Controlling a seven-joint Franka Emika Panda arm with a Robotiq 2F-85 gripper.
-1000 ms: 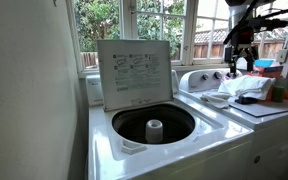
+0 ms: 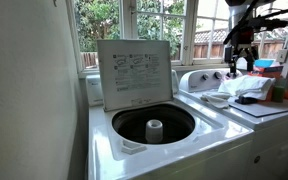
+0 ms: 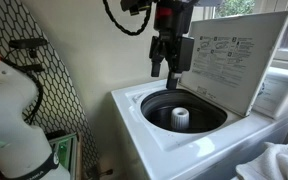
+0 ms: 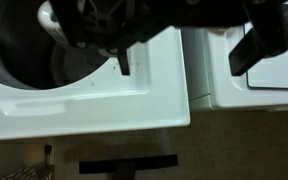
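A white top-loading washing machine [image 3: 144, 125] has its lid [image 2: 134, 75] raised and its round tub [image 3: 224, 112] uncovered. The pale agitator [image 2: 154, 132] stands in the middle of the tub. My gripper [image 3: 165, 77] points downward with its fingers apart and nothing visible between them; it is open. In exterior view 1 the gripper [image 2: 243, 70] appears above the cluttered surface at the right, clear of the washer opening. Its fingers [image 4: 124, 62] frame the washer's corner and the neighbouring machine [image 4: 249, 88] in the wrist view.
A crumpled white cloth [image 2: 247, 87] lies on the right-hand machine, close to a green container [image 2: 278, 92] and an orange item [image 2: 269, 72]. Windows [image 2: 159, 25] line the back. A wall [image 2: 29, 90] bounds the left side.
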